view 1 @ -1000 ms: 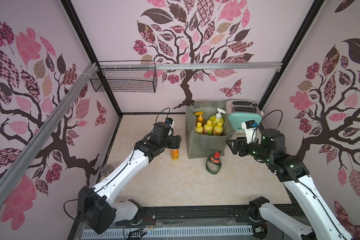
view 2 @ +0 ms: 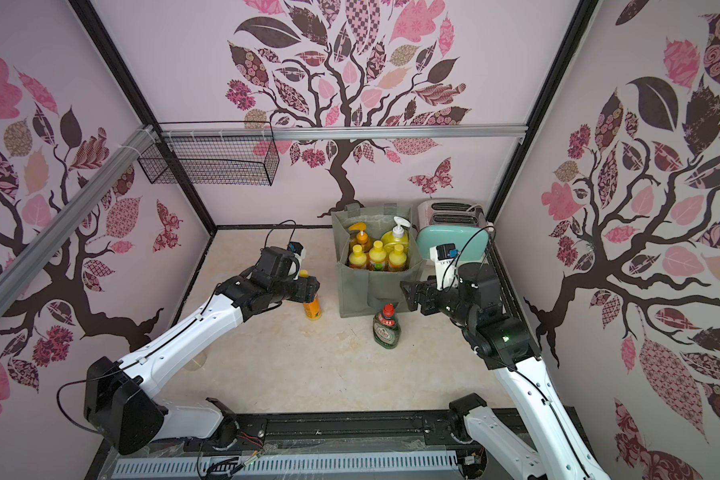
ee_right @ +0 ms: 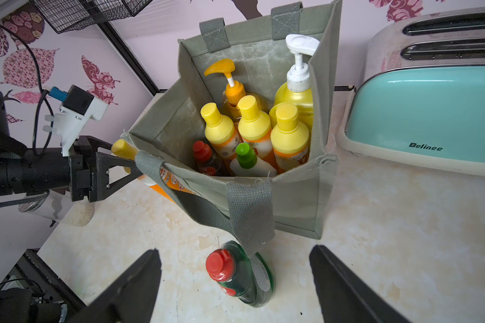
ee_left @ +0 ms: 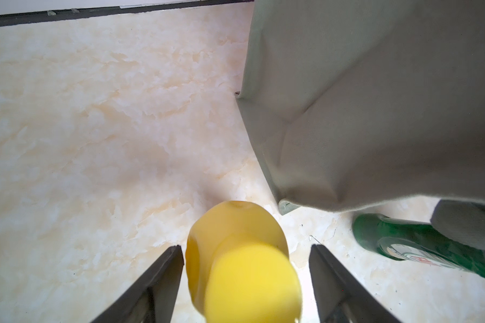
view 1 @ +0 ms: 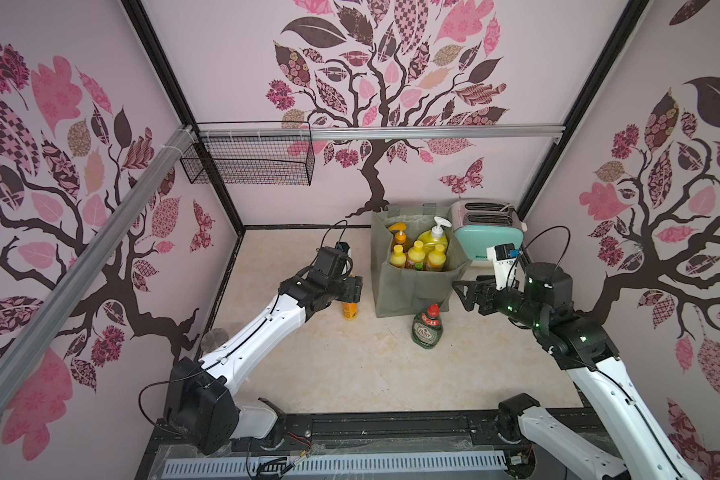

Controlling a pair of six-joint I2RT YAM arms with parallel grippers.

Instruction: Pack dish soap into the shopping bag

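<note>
The grey-green shopping bag (view 1: pixel 408 292) holds several yellow bottles and pump dispensers. A green dish soap bottle (view 1: pixel 426 329) with a red cap stands in front of it. An orange bottle with yellow cap (view 2: pixel 313 310) stands left of the bag. My left gripper is open, with that bottle's yellow top between its fingers, contact not clear. My right gripper is open beside the bag's front right; in the right wrist view the green bottle sits between and beyond its fingers.
A mint toaster (ee_right: pixel 425 118) stands right of the bag at the back. A wire basket (view 1: pixel 248 160) hangs at the back left. A clear container (ee_right: pixel 64 210) is at the left edge. The front table surface (view 1: pixel 336 376) is clear.
My left arm has shifted slightly to the right, around the orange bottle. My right gripper has moved slightly. The bottles and bag are unchanged.
</note>
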